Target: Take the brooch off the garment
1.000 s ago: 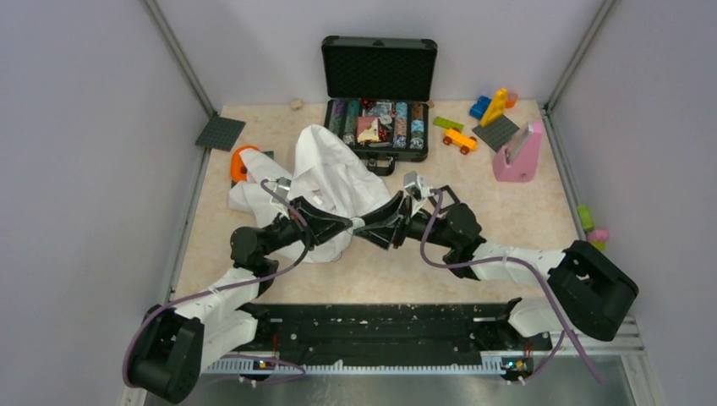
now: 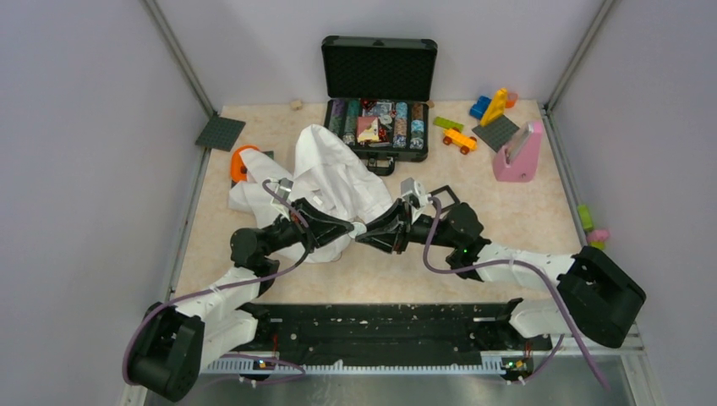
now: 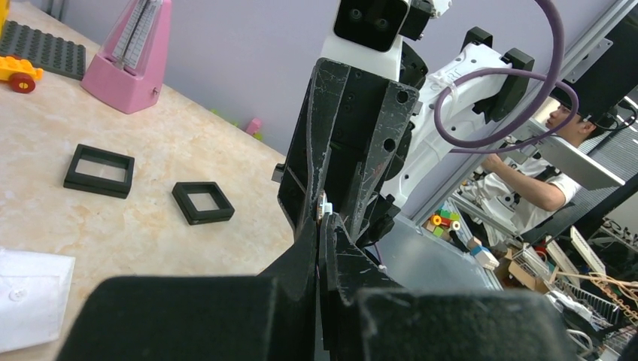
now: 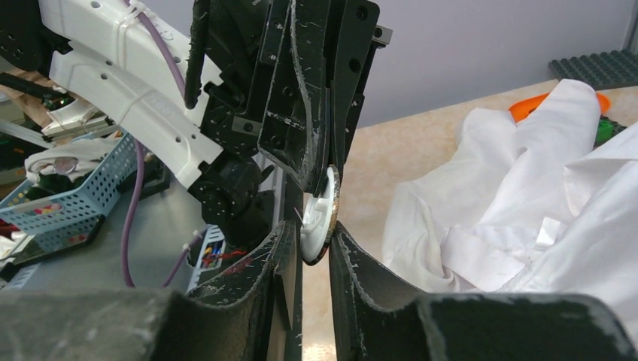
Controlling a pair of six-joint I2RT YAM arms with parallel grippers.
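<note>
A round, white-backed brooch (image 4: 315, 228) with a gold-coloured edge is off the cloth, held up between my two grippers. My left gripper (image 2: 349, 226) is shut on its edge, as the right wrist view shows. Beside the brooch's back a thin pin sticks out. My right gripper is part open, one finger (image 4: 343, 259) close against the front side and the other apart from the back. In the left wrist view the brooch (image 3: 326, 207) appears edge-on at the tips. The white garment (image 2: 325, 173) lies crumpled on the table behind the left arm.
An open black case (image 2: 378, 127) stands at the back middle. Two black frames, one of them this square frame (image 3: 203, 202), lie behind the right arm. A pink metronome (image 2: 518, 155) and toys occupy the back right. Bare table lies at the right and front.
The left arm and garment are unmoved.
</note>
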